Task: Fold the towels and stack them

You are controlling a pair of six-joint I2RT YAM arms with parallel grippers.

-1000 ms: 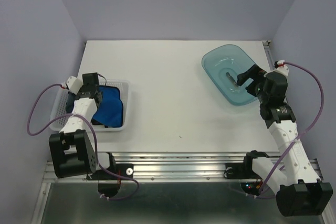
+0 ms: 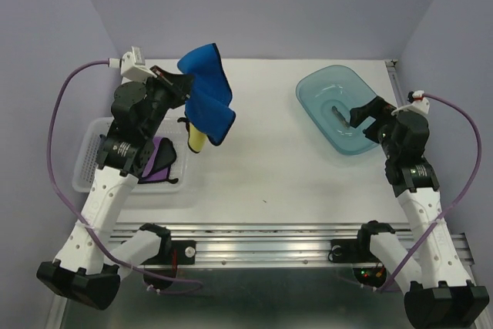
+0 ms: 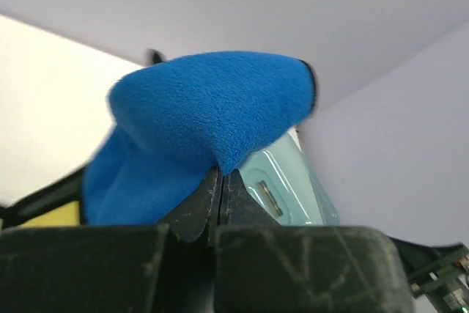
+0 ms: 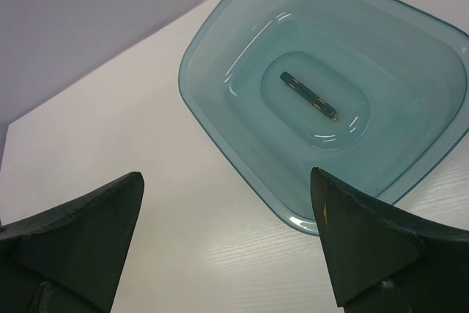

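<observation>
My left gripper (image 2: 182, 86) is raised over the left of the table, shut on a blue towel (image 2: 206, 90) that hangs crumpled with dark edging; it also fills much of the left wrist view (image 3: 198, 108). A yellow cloth (image 2: 196, 136) shows beneath it. A white basket (image 2: 86, 156) at the left holds purple and black cloth (image 2: 160, 158). My right gripper (image 2: 367, 119) stands open over the teal tray (image 4: 220, 130), with nothing between its fingers.
The teal tray at the back right holds a small dark bar (image 4: 308, 95). The middle and front of the white table (image 2: 269, 175) are clear.
My left gripper has risen from the basket and moved right and toward the back, carrying the blue towel out. The right arm has hardly moved.
</observation>
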